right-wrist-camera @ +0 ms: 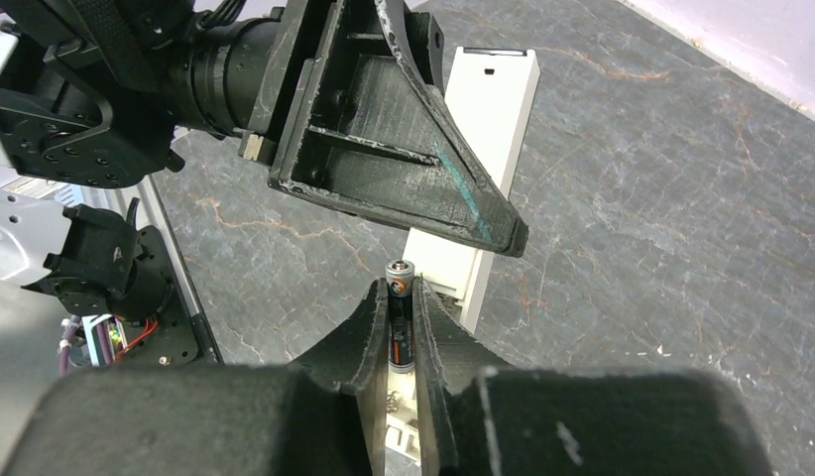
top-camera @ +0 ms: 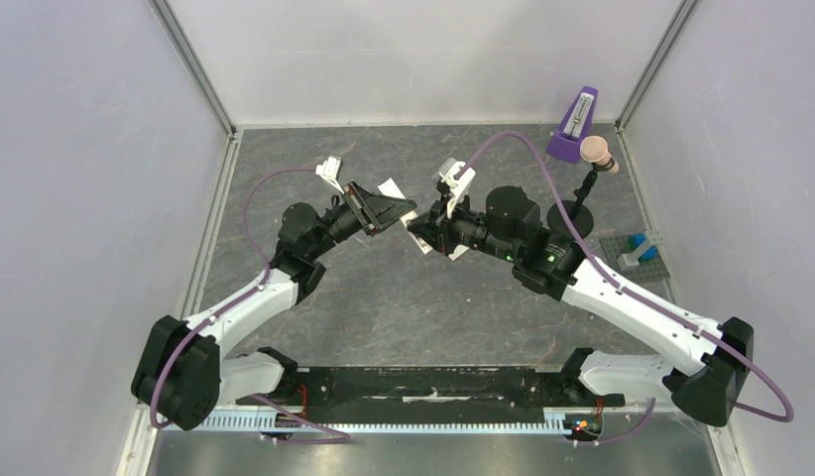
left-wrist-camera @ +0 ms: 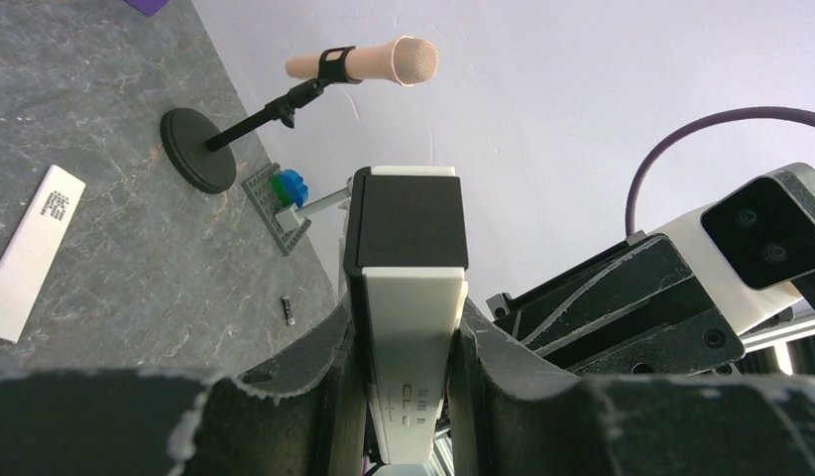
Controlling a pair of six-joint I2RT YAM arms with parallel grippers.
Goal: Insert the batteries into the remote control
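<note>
In the top view my left gripper (top-camera: 399, 206) is shut on the white remote control (top-camera: 391, 186), held tilted mid-air. In the left wrist view the remote (left-wrist-camera: 404, 357) stands end-on between its fingers. My right gripper is shut on a battery (right-wrist-camera: 401, 307), which is over the open compartment of the remote (right-wrist-camera: 498, 109); whether it sits inside cannot be told. A white flat piece (left-wrist-camera: 32, 248) with small print lies on the floor, and a loose battery (left-wrist-camera: 288, 309) lies to its right.
A microphone on a stand (left-wrist-camera: 195, 144), a purple metronome (top-camera: 567, 139) and a grey board with a blue part (top-camera: 622, 263) stand along the right side. The front and left of the floor are clear.
</note>
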